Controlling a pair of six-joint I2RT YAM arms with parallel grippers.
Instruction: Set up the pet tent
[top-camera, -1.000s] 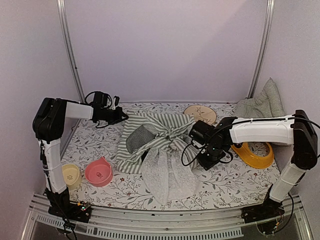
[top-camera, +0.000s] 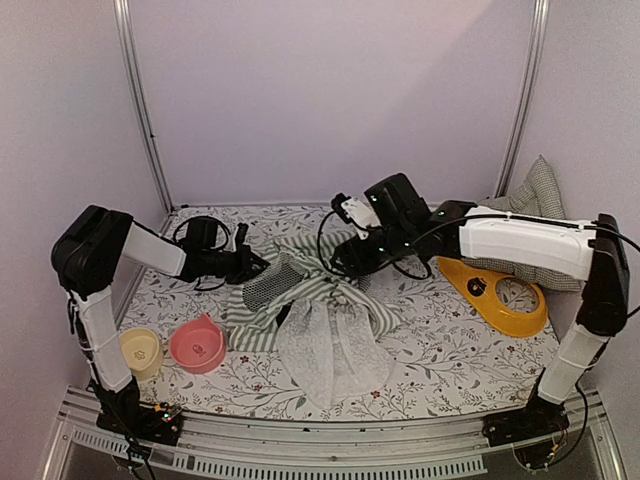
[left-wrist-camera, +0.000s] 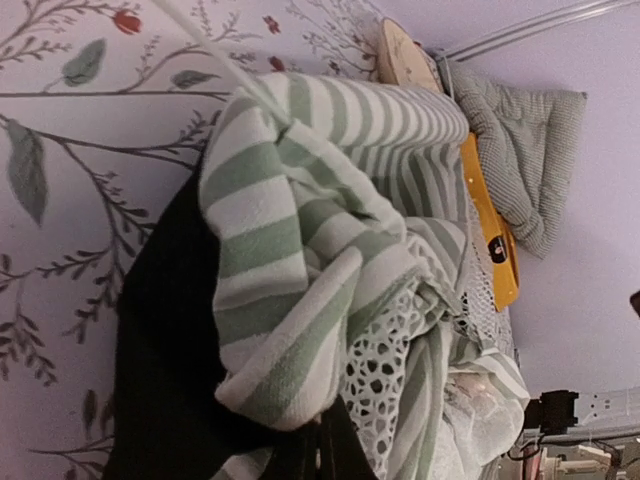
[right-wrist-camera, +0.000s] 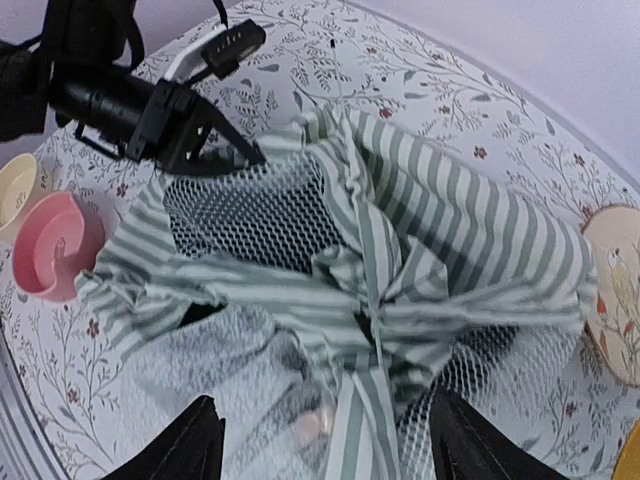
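Note:
The pet tent (top-camera: 310, 300) lies collapsed mid-table, green-and-white striped cloth with dark mesh panels and a white lace skirt (top-camera: 330, 370); a thin pole runs across it in the right wrist view. My left gripper (top-camera: 257, 265) is shut at the tent's left back part, up against the striped cloth (left-wrist-camera: 260, 270); whether cloth is between its fingers is unclear. My right gripper (top-camera: 355, 255) hangs open over the upper middle of the tent, its fingers spread above the cloth in the right wrist view.
A pink bowl (top-camera: 197, 345) and cream bowl (top-camera: 141, 352) stand front left. A yellow plastic piece (top-camera: 515, 320) and grey cushion (top-camera: 545, 230) lie at right. A round wooden board (right-wrist-camera: 612, 260) is behind the tent's right side.
My right arm has swung up and left from the front right to above the tent's middle. My left gripper has moved down and right onto the cloth.

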